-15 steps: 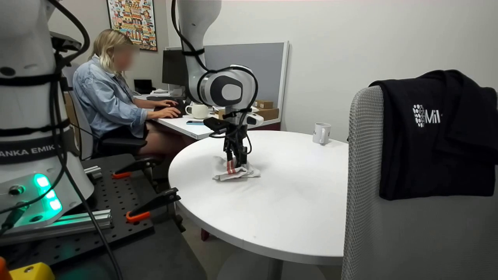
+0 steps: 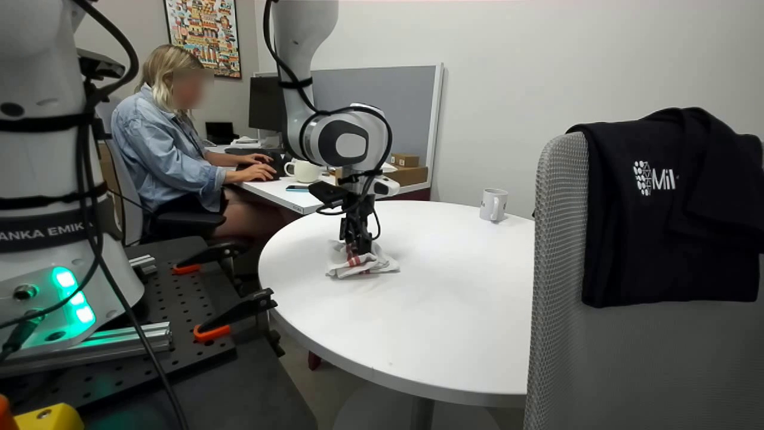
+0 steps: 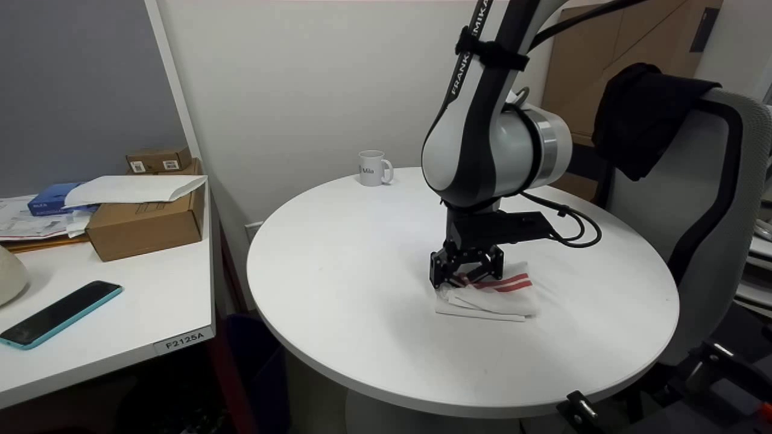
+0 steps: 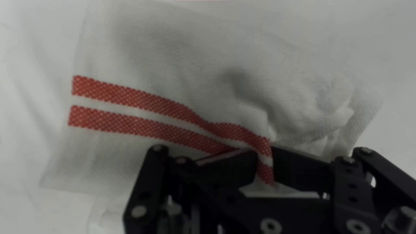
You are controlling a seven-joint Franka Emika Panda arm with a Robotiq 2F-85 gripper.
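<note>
A white cloth with two red stripes [image 4: 128, 95] lies folded and rumpled on the round white table. In the wrist view my gripper is shut on a pinched fold of it, and the striped part rises between the finger pads. The same cloth [image 3: 499, 300] rests flat on the tabletop around the gripper [image 3: 467, 271] in the second exterior view. From the first exterior view, the gripper [image 2: 356, 247] points straight down into the cloth [image 2: 365, 266], hiding part of it.
A white mug [image 3: 372, 169] stands at the table's far edge. The rest of the round table [image 2: 430, 322] is bare. A grey chair [image 2: 558, 286] with a dark garment [image 2: 673, 208] over it is close by. Someone sits at the desk behind.
My gripper has come down slightly, shifted a little left in the first exterior view, and closed on the cloth. The cloth's outline on the table is nearly unchanged.
</note>
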